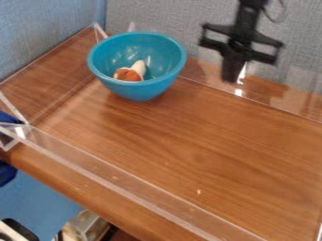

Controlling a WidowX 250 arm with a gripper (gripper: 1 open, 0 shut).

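Note:
A blue bowl [138, 84] sits at the back left of the wooden table, holding an orange, round item [126, 73] and a pale, elongated one [139, 68]. My dark gripper [233, 70] hangs to the right of the bowl near the back wall, apart from it. Its fingertips are dark and blurred, and nothing shows held; whether they are shut is hard to see.
The wooden tabletop [201, 160] is clear across the middle and front. Clear plastic edging runs along the back and left sides, with a grey wall behind. Unclear objects lie off the table at the lower left.

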